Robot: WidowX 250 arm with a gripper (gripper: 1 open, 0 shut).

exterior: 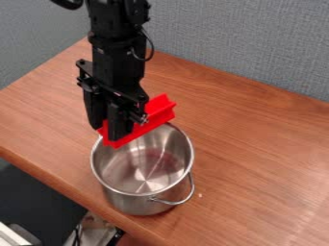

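My black gripper (118, 123) hangs over the steel pot (141, 183), with a red block (157, 111) at its fingers, held above the pot's back rim. The fingers partly hide the block, and how tightly they close on it is hard to see. The pot stands upright near the front edge of the wooden table, its wire handle toward the front right.
The wooden table (257, 163) is bare to the right and at the left. A grey wall stands behind it. Beyond the front left edge are a dark gap and some pale and metal items at the bottom left.
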